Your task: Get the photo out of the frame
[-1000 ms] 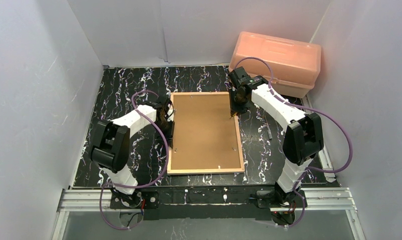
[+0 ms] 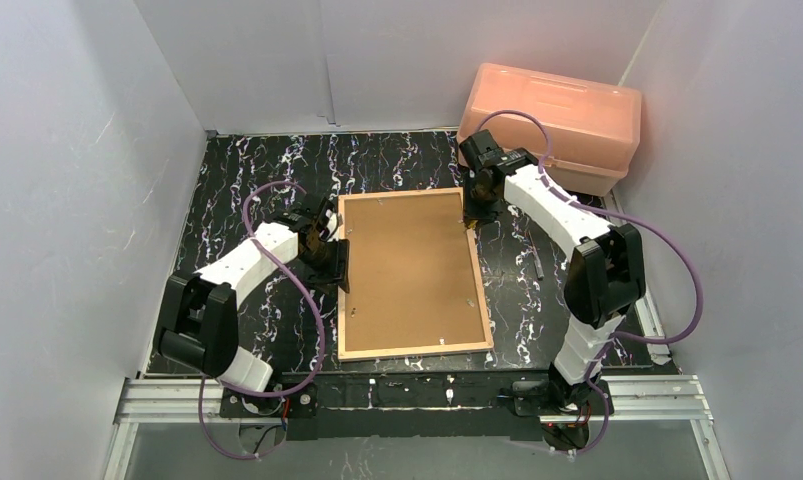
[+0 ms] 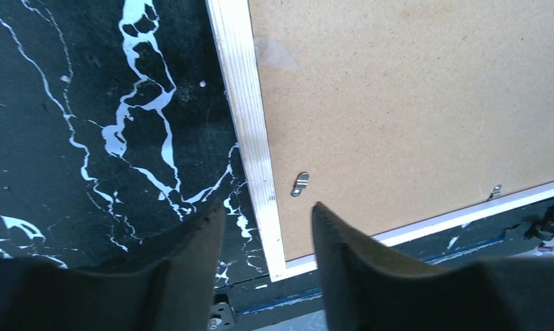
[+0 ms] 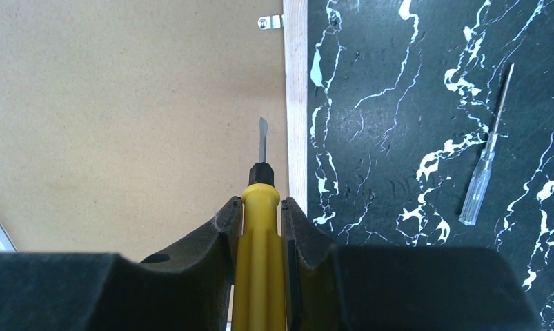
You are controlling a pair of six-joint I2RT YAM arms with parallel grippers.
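The wooden photo frame (image 2: 413, 350) lies back side up, with a brown backing board (image 2: 407, 270) held by small metal clips (image 3: 300, 184). My left gripper is open above the frame's left edge, nothing visible between its fingertips. My right gripper is shut on a yellow-handled screwdriver (image 4: 259, 200), its flat tip pointing at the board just inside the right edge, below a clip (image 4: 270, 22) in the wrist view. Whether the tip touches cannot be told.
A second, clear-handled screwdriver (image 4: 478, 183) lies on the black marbled table right of the frame. A pink case (image 2: 552, 110) stands at the back right. Table space is free left of and behind the frame.
The frame has slid slightly toward the front edge since a second ago. My left arm has since moved up. The right gripper has shifted slightly right with the screwdriver.
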